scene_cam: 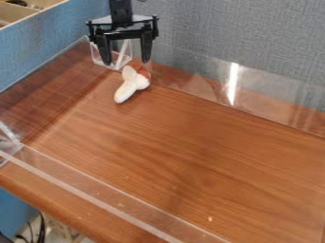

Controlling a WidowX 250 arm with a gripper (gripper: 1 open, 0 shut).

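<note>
My black gripper (pixel 125 52) hangs over the back left corner of the table, open, its two fingers pointing down. Below it and a little toward the front lies a white elongated object (pixel 131 86), like a soft toy, with a small orange part at its upper end; I cannot tell exactly what it is. Nothing shows held between the fingers.
Clear plastic guards (pixel 233 84) run along the edges of the wooden table (pixel 191 152). A grey padded wall stands behind, a blue one at the left with a wooden box (pixel 15 13) above. The middle and right of the table are clear.
</note>
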